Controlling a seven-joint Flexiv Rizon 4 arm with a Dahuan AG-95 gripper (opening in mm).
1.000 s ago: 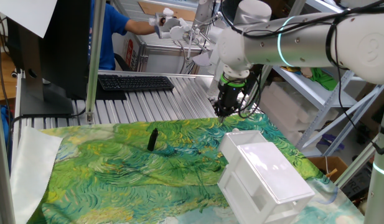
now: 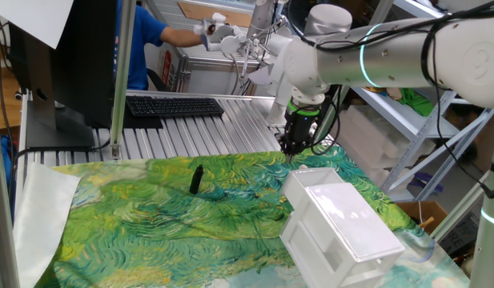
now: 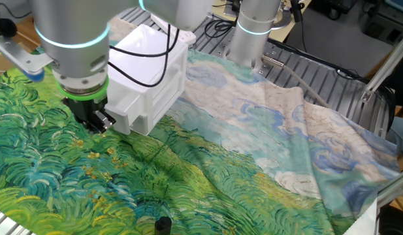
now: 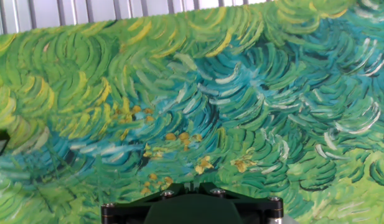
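Note:
In the wrist view my gripper is shut, its dark fingertips together at the bottom edge with nothing seen between them. It hangs over the far side of the patterned cloth, beside the open-drawer end of a white drawer unit [image 2: 355, 220], as exterior view 1 shows. That unit's drawer [image 2: 312, 181] is pulled out. A black cylinder [image 2: 197, 180], perhaps a marker, stands upright on the cloth well away from the gripper. Its top [image 3: 163, 226] shows at the lower edge of exterior view 2. A dark piece at the wrist view's left edge may be the same cylinder.
A green and blue painted cloth [image 2: 150, 232] covers the table, with broad free room around the cylinder. Behind it lie bare metal slats, a keyboard [image 2: 174, 106] and a monitor [image 2: 58, 72]. Black cables [image 3: 165, 65] dangle from the arm in front of the drawer unit.
In exterior view 1 my gripper has shifted slightly to the right over the last second. The drawer unit and the black cylinder have stayed in place.

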